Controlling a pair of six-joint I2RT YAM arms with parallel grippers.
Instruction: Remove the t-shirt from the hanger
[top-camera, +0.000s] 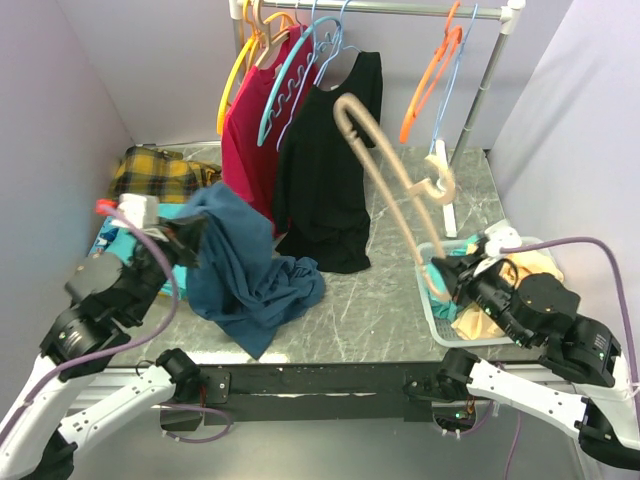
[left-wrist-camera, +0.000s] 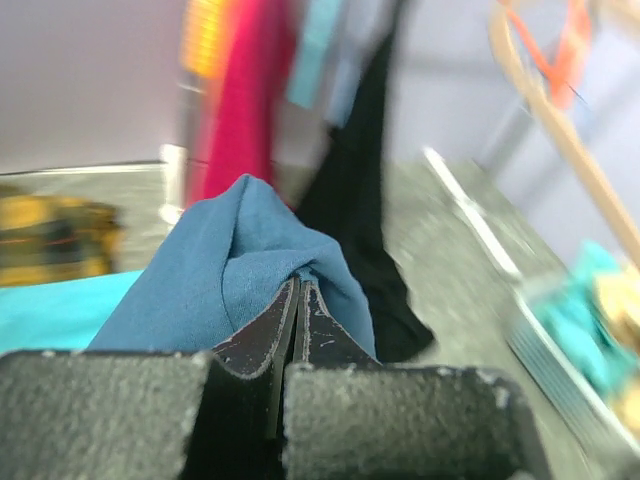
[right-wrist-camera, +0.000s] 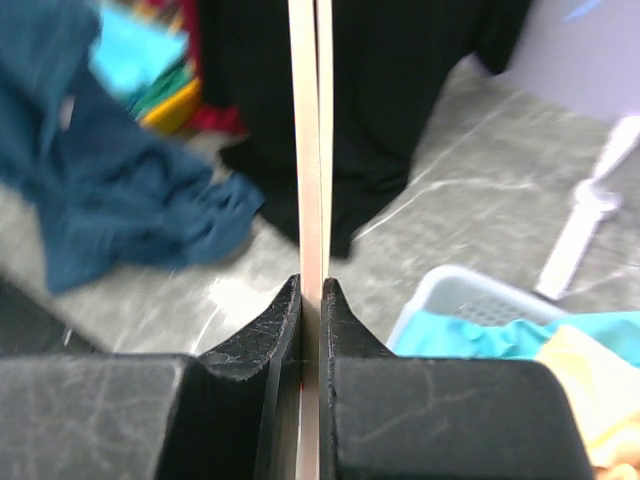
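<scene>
The blue T-shirt (top-camera: 245, 290) hangs from my left gripper, which is shut on a bunched fold of it, its lower part draped on the counter. My right gripper is shut on a beige hanger (top-camera: 375, 150), held upright over the right side with no cloth on it; in the right wrist view it runs straight up from the fingertips.
A rail with hangers, a red shirt (top-camera: 250, 140) and a black top (top-camera: 325, 180) stands at the back. Folded plaid cloth (top-camera: 160, 175) lies back left. A basket (top-camera: 440, 330) with clothes sits at the right. Grey counter (top-camera: 385, 290) shows in between.
</scene>
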